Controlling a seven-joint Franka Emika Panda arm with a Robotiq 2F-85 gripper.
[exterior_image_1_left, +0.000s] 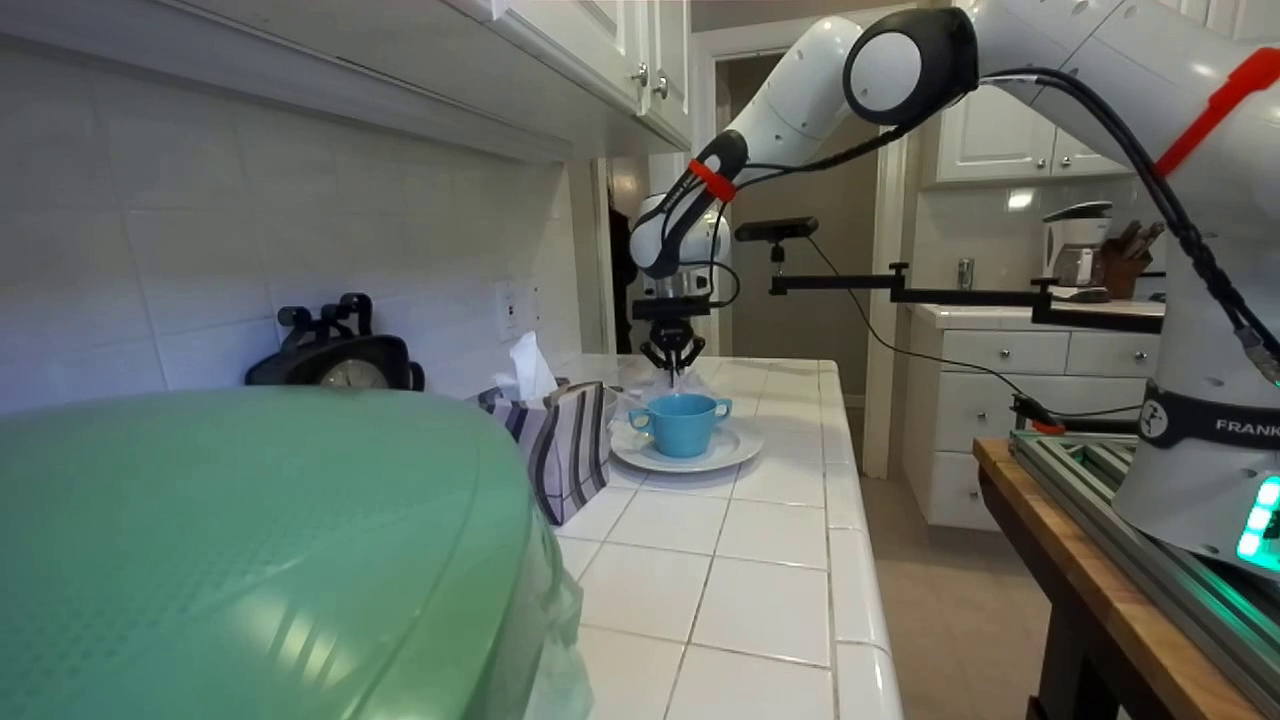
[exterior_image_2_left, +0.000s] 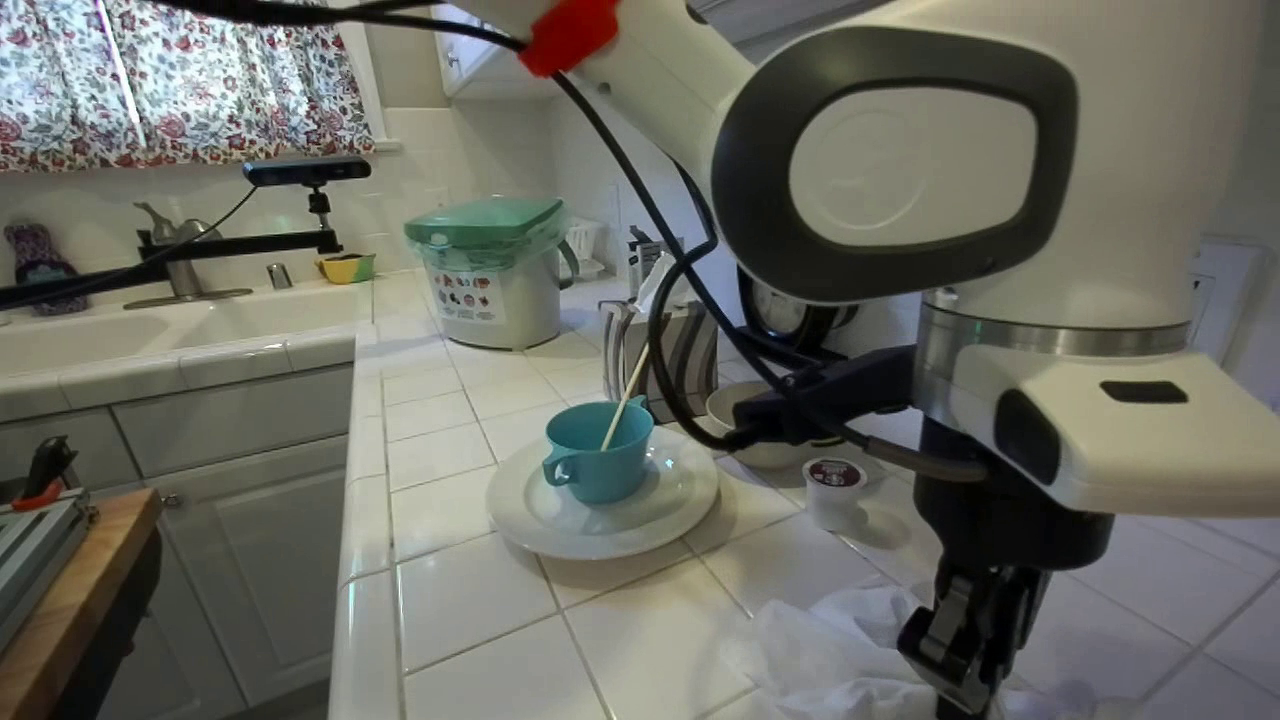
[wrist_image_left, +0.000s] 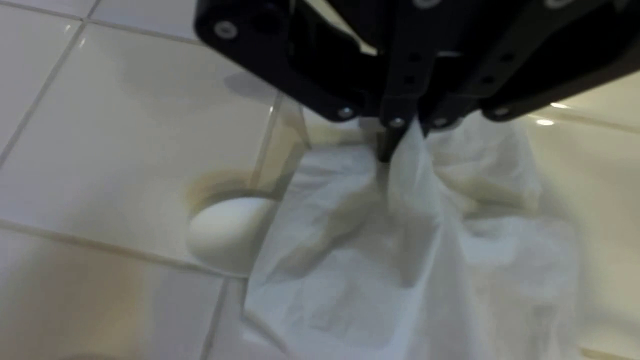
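Observation:
A crumpled white tissue (wrist_image_left: 354, 258) spreads over the tiled counter in the wrist view. Its raised peak runs up between the fingertips of my gripper, which is shut on it. In exterior view 2 the same tissue (exterior_image_2_left: 840, 642) lies beside the gripper (exterior_image_2_left: 960, 694), close to the counter; the fingertips are partly cut off at the lower edge. From exterior view 1 the gripper (exterior_image_1_left: 673, 360) points down behind the blue cup (exterior_image_1_left: 681, 425), with little of the tissue visible.
The two-handled cup (exterior_image_2_left: 596, 462), with a stick in it, stands on a white plate (exterior_image_2_left: 528, 516). Close by are a pod (exterior_image_2_left: 834, 494), a bowl (exterior_image_2_left: 786, 454) and a striped tissue box (exterior_image_2_left: 686, 360). A green-lidded bin (exterior_image_2_left: 498, 294) stands farther along the counter.

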